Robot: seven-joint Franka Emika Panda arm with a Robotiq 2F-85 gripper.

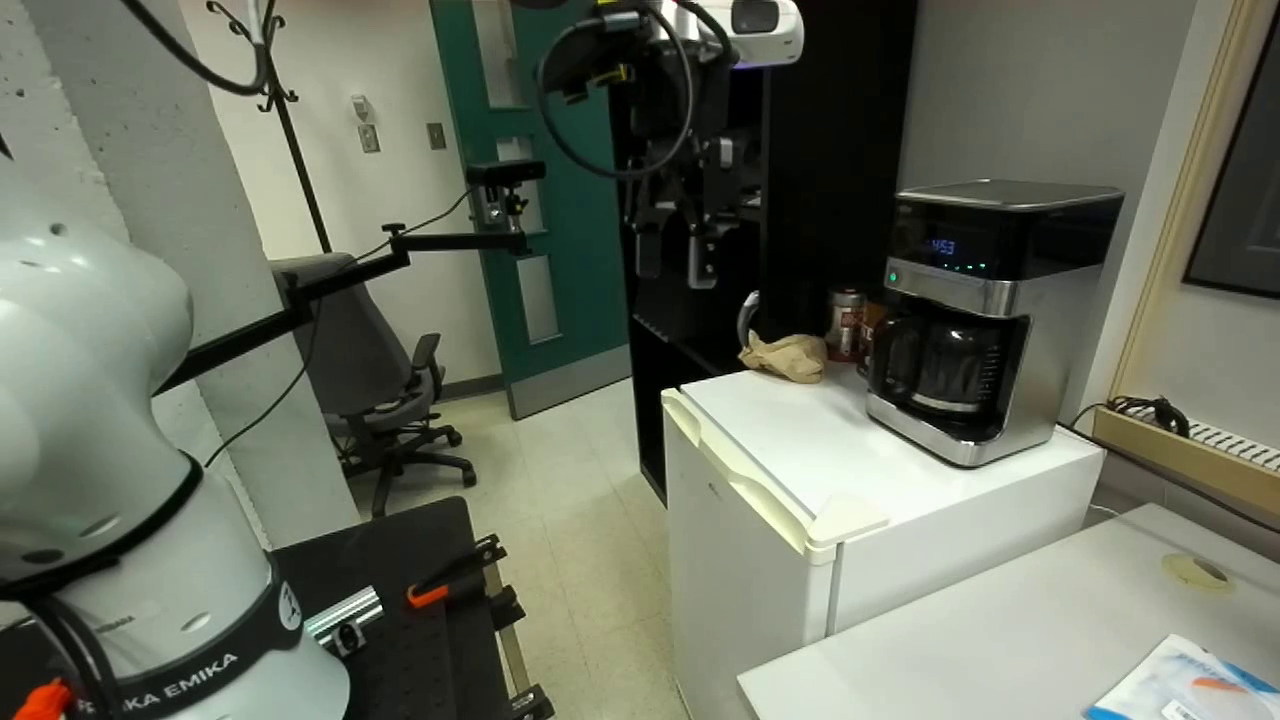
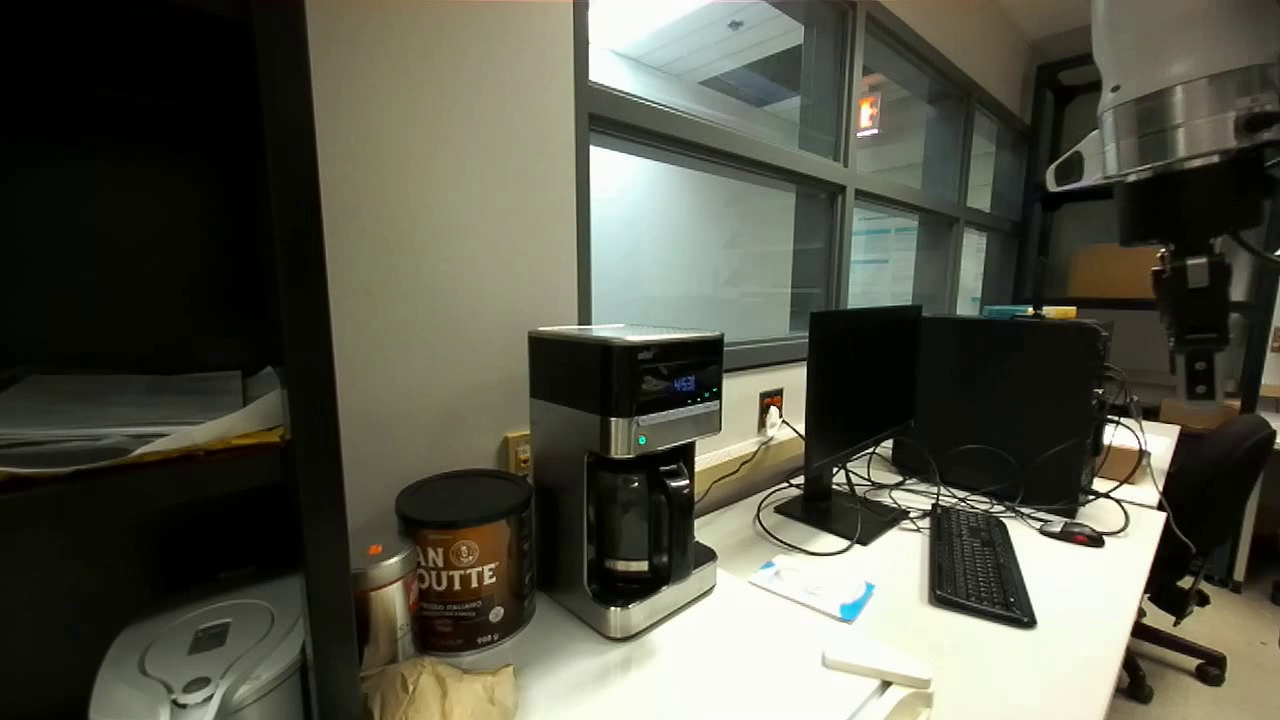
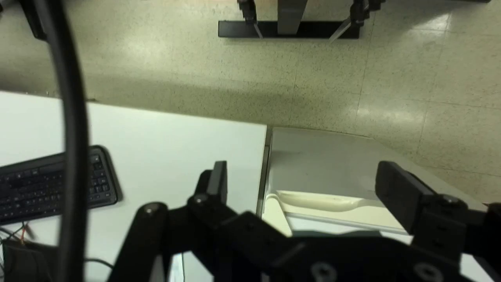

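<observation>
High over the floor, in front of the small white fridge (image 1: 768,480), hangs my gripper (image 1: 675,258). Its two black fingers (image 3: 218,183) are spread wide in the wrist view, and nothing is between them. On the fridge stands a black and silver coffee maker (image 1: 1008,312) with its lit display and its glass carafe (image 1: 954,360) inside. A crumpled brown bag (image 1: 786,356) lies at the fridge's back left, and a brown coffee tin (image 2: 465,564) sits beside the machine. My gripper is well apart from all of these.
A white desk (image 2: 1020,672) adjoins the fridge, bearing a keyboard (image 2: 978,562), a monitor (image 2: 864,384) and a blue-and-white packet (image 2: 816,588). Behind the fridge rises a black shelf (image 1: 828,156). The fridge top's front part is clear.
</observation>
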